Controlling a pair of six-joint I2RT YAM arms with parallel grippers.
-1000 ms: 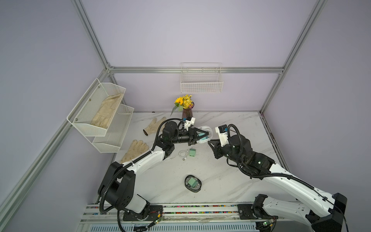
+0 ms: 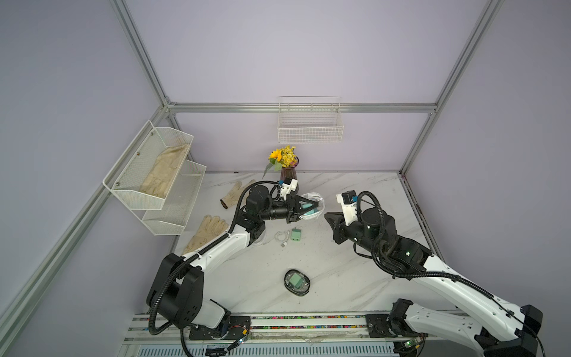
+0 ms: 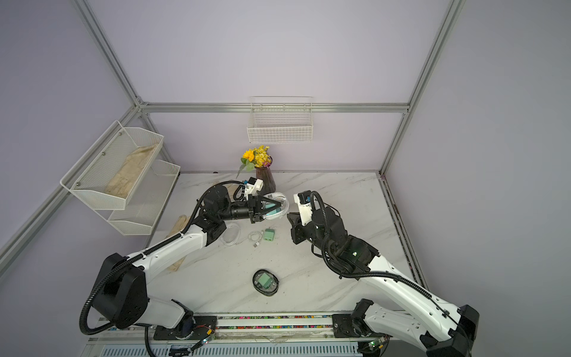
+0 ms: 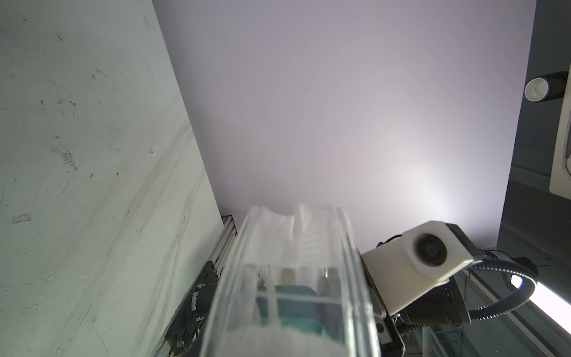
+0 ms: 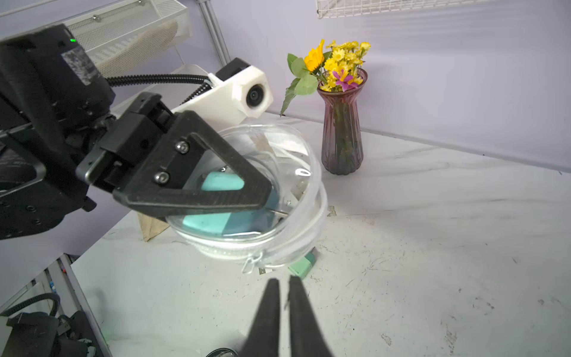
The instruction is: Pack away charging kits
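Observation:
A clear round case (image 5: pixel 306 178) with a teal charger (image 5: pixel 223 205) and white cable inside hangs above the table, my left gripper (image 2: pixel 314 205) shut on it. A small zipper pull (image 5: pixel 252 261) dangles from its lower edge. In the left wrist view the case (image 4: pixel 291 261) hides the left fingertips. My right gripper is empty, slightly open with a narrow gap, just right of the case and apart from it. On the table lie a green charger (image 2: pixel 296 234), a coiled white cable (image 2: pixel 281 236), an empty-looking clear case (image 3: pixel 231 233) and a black-rimmed case (image 2: pixel 296 282) with another green charger.
A flower vase (image 5: pixel 342 131) stands at the back, behind the left gripper. Beige gloves (image 2: pixel 206 232) lie at the left; mesh baskets (image 2: pixel 135 199) hang on the left wall. A wire basket (image 2: pixel 310 128) is on the back wall. The table's right side is clear.
My right gripper has drawn a little to the right, widening its distance from the case. The left gripper has shifted slightly left, still with the case.

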